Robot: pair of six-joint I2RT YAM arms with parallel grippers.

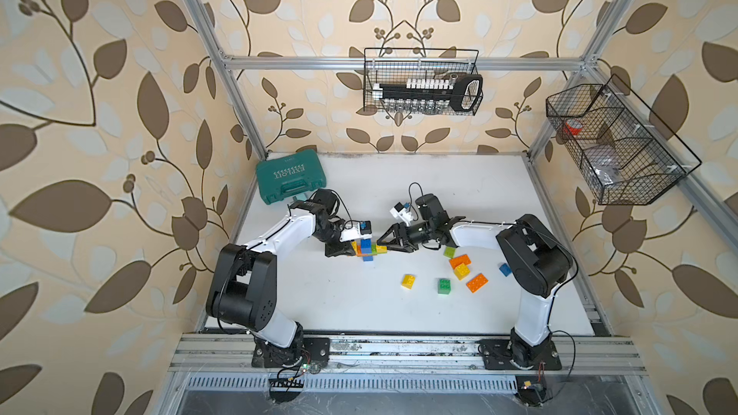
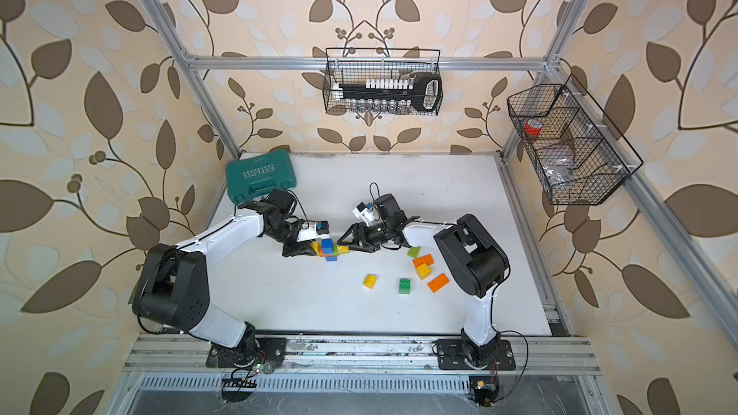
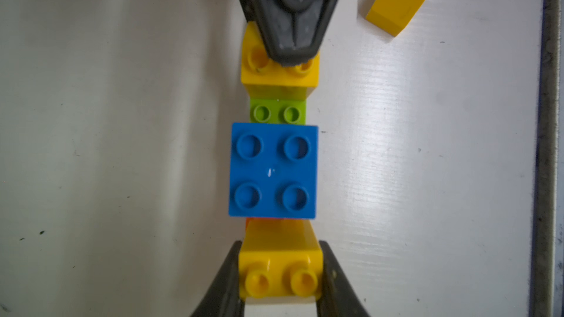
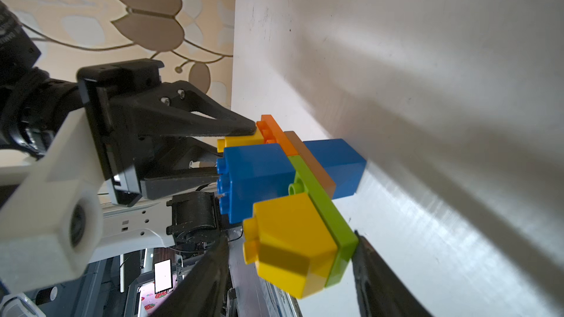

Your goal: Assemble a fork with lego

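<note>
A joined lego piece lies between my arms. In the right wrist view it has a lower blue brick point(image 4: 337, 161), a brown strip point(image 4: 311, 164), then an orange plate point(image 4: 275, 132) and a green plate point(image 4: 326, 217) end to end. On top sit a taller blue brick point(image 4: 258, 173) at mid-length, a yellow brick point(image 4: 293, 243) on the green end and another yellow brick point(image 3: 280, 258) on the orange end. My left gripper is shut on that orange-end yellow brick. My right gripper stands open around the green-end yellow brick, with gaps beside it.
Loose bricks lie to the front right: a yellow one point(image 1: 408, 281), a green one point(image 1: 444, 286), orange ones point(image 1: 476, 283) and a blue one point(image 1: 505, 269). A green case point(image 1: 290, 176) stands at the back left. The front left of the table is clear.
</note>
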